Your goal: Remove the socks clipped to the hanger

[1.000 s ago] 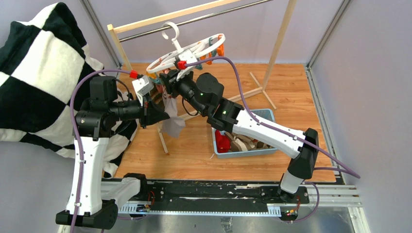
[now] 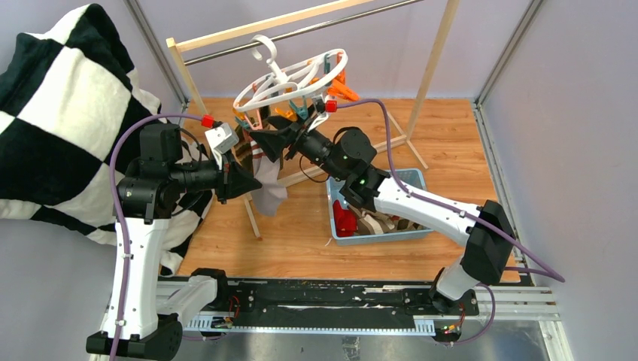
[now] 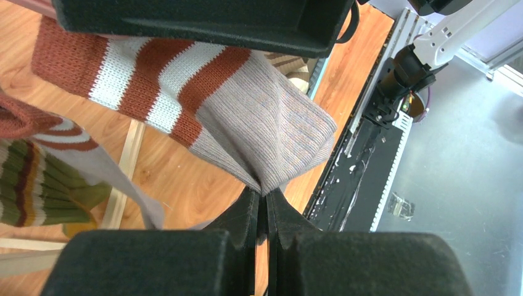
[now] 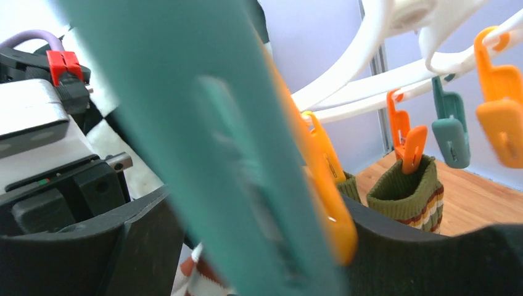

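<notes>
The white round hanger (image 2: 290,81) hangs from the rail with coloured clips. My left gripper is shut on a grey sock with rust and white stripes (image 3: 271,123), below the hanger's front. My right gripper (image 2: 267,139) is open just under the front clips; in the right wrist view a blurred teal clip and an orange one fill the space between its fingers. An olive striped sock (image 4: 404,203) hangs from an orange clip (image 4: 413,148). Other socks show below in the left wrist view.
A blue bin (image 2: 376,237) holding red and beige items stands on the wooden floor to the right. Wooden stand legs (image 2: 252,218) cross the floor. A checked blanket (image 2: 68,105) fills the left side.
The right arm has moved toward the right and slightly down. The hanger has swayed a little. The left arm and the sock in it have barely moved.
</notes>
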